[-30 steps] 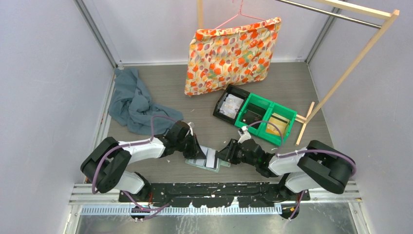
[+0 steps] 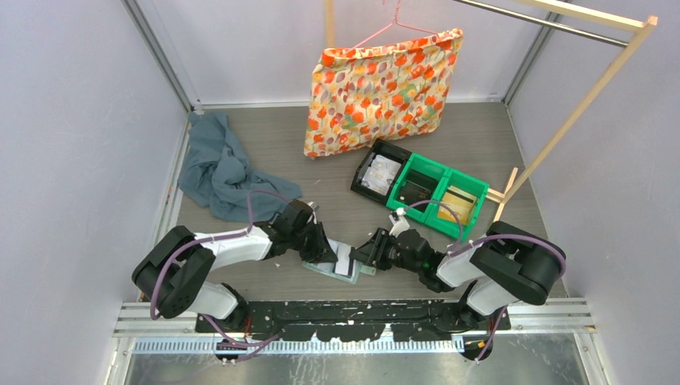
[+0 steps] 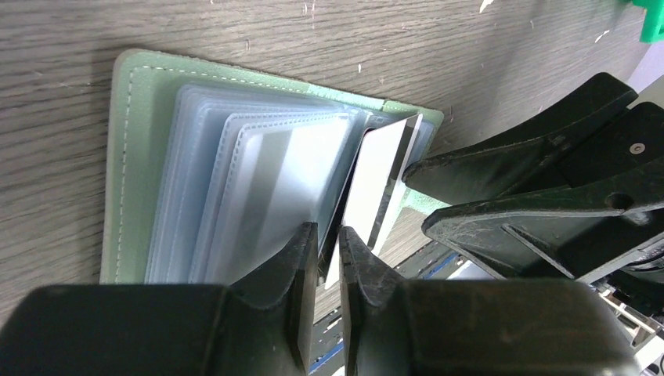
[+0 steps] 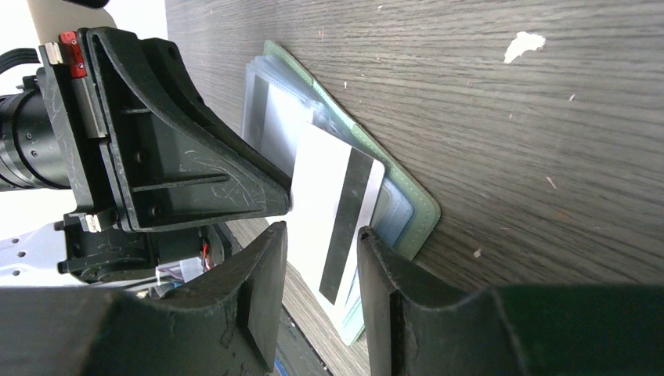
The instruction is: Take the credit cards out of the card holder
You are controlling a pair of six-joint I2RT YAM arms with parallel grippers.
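Observation:
The open card holder point(image 2: 317, 266), mint-edged with clear sleeves point(image 3: 196, 133), lies on the table between both grippers. A white card point(image 4: 321, 211) with a black stripe sits in a sleeve at its right side. My left gripper is over that card, fingertips close together with a narrow gap at the card's edge; whether they pinch it is unclear. My right gripper stands part open at the card, one fingertip either side of it in its wrist view, not visibly gripping it.
A black and green bin set point(image 2: 441, 174) sits at the back right. A blue-grey cloth point(image 2: 220, 172) lies at the left, and a floral fabric point(image 2: 377, 96) hangs behind. Bare table surrounds the holder.
The right arm's elbow has shifted leftward over the last second, and its gripper slightly with it. The holder has shifted very slightly left.

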